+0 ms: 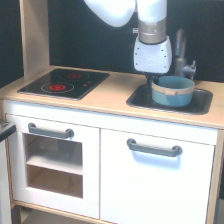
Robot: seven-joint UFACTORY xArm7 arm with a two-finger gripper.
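Observation:
A blue-grey pot (173,97) is at the sink (197,104), set into the right part of the wooden counter. It looks level, with its lower part within the basin outline; whether it touches the bottom is hidden. My gripper (151,79) comes down from above at the pot's left side, its dark fingertips at the rim or handle there. The fingers are small and dark against the pot, but they appear shut on that edge.
Behind the pot rises a grey faucet (180,50), close to its back rim. A black stovetop (66,83) lies clear on the left, with bare counter (112,92) between it and the sink. Below are a white oven door (55,160) and a cabinet door (152,180).

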